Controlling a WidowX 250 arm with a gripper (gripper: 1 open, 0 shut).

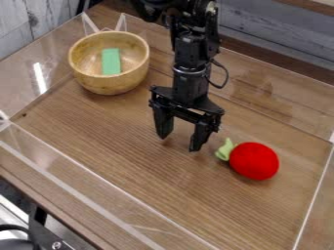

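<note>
My black gripper (182, 135) hangs low over the middle of the wooden table, its fingers spread open with nothing between them. To its right lies a red round object with a green top (255, 160), apart from the fingers. A yellow bowl (101, 78) holding a green block (112, 59) sits at the back left.
The wooden table (117, 186) is clear in front of and to the left of the gripper, and also at the back right. A black cable runs at the lower left corner.
</note>
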